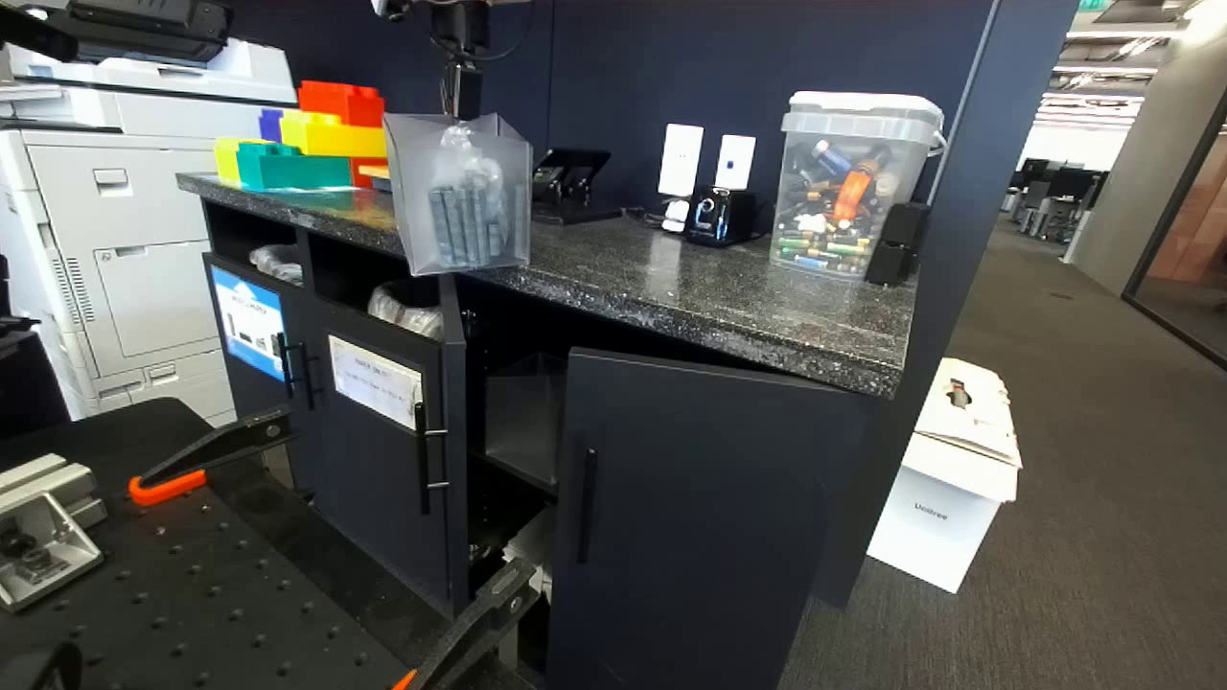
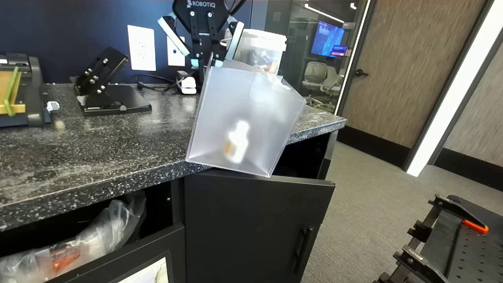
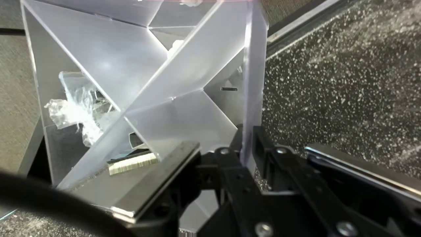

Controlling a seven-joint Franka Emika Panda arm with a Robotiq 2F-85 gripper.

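Observation:
My gripper is shut on the upper wall of a translucent plastic bin, with that wall pinched between its black fingers in the wrist view. Diagonal dividers split the bin into compartments. Crumpled clear plastic and a brass-coloured strip stack lie inside. Through the wall in exterior view 1, grey bars show behind the frosted plastic. The bin hangs tilted at the front edge of the dark speckled counter, its lower part overlapping that edge in both exterior views. Whether its base touches the counter I cannot tell.
Below, a cabinet door stands ajar; another clear bin sits inside. A tub of batteries is at the counter's right end, toy bricks at the left. A black stand stands behind. Mid-right counter is mostly clear.

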